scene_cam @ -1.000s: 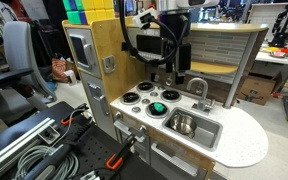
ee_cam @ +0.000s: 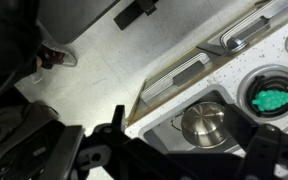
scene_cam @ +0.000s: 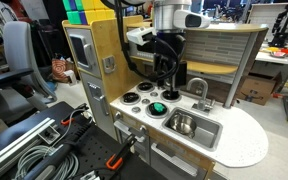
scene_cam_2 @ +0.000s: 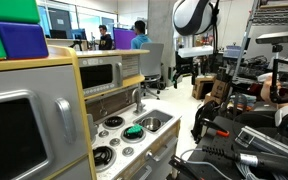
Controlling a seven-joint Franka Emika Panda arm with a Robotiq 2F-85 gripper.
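A bunch of green toy grapes point(scene_cam: 159, 107) rests on one of the front burners of the toy stove. It also shows in the second exterior view point(scene_cam_2: 134, 131) and on a black burner in the wrist view point(ee_cam: 272, 100). A silver pot point(scene_cam: 183, 124) sits in the sink point(scene_cam: 206, 133), also visible from the wrist point(ee_cam: 203, 123). My gripper is open, its dark fingers spread apart with nothing between them. In the first exterior view it hangs above the counter, clear of the green object and the pot.
A faucet point(scene_cam: 203, 90) rises behind the sink. To the left stand a cabinet with a silver oven door point(scene_cam: 82, 50) and colored blocks on top. The white counter right of the sink point(scene_cam: 242, 142) is bare. Cables point(scene_cam: 39, 160) lie on the dark table in front.
My arm has changed its pose: the white wrist section has swung and the gripper now appears farther left and lower in the first exterior view. The green object and pot have stayed put.
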